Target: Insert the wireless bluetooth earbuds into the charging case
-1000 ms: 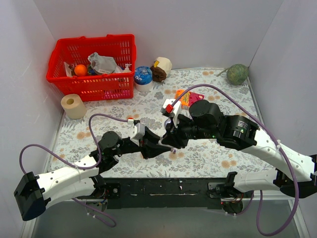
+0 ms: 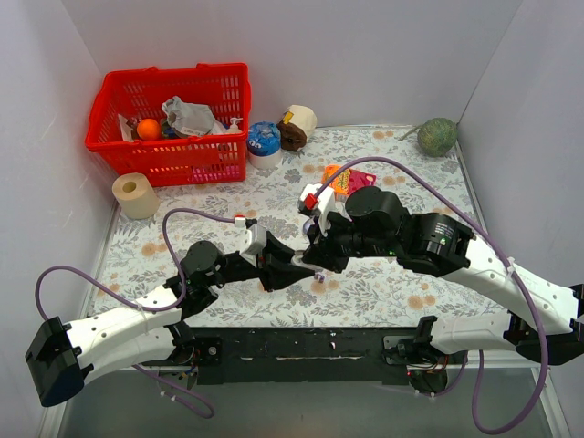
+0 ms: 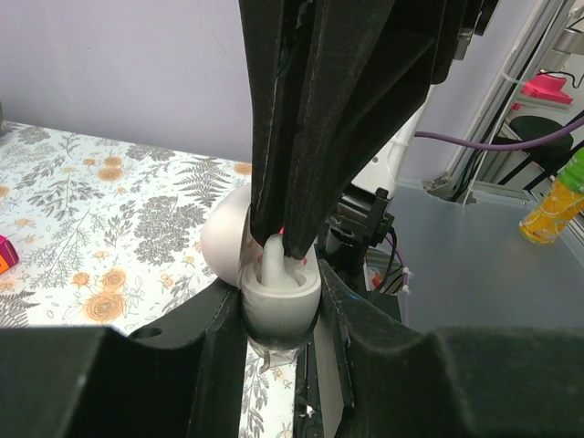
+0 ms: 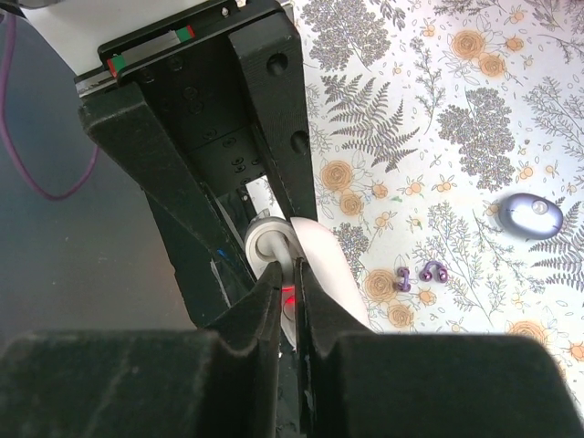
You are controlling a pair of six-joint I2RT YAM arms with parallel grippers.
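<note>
A small white charging case [image 3: 281,306], its lid [image 3: 225,239] swung up, is gripped between the fingers of my left gripper [image 2: 297,263]. In the left wrist view, a white earbud stem [image 3: 274,262] sticks up from the case. My right gripper reaches down, its fingertips close together right at the stem; whether they press on it is unclear. The right wrist view shows the stem [image 4: 281,254] running up to those fingertips. On the cloth lie two purple earbuds [image 4: 435,271] and a closed purple oval case [image 4: 531,216].
A red basket [image 2: 169,169] stands at the back left, with a paper roll [image 2: 136,195] in front of it. Snack packets [image 2: 351,181] lie behind the right gripper. A green round object [image 2: 437,137] sits at the back right. The front of the patterned cloth is mostly clear.
Both arms stay almost still over the last second, with the grippers meeting at the case. No clear movement of any object shows.
</note>
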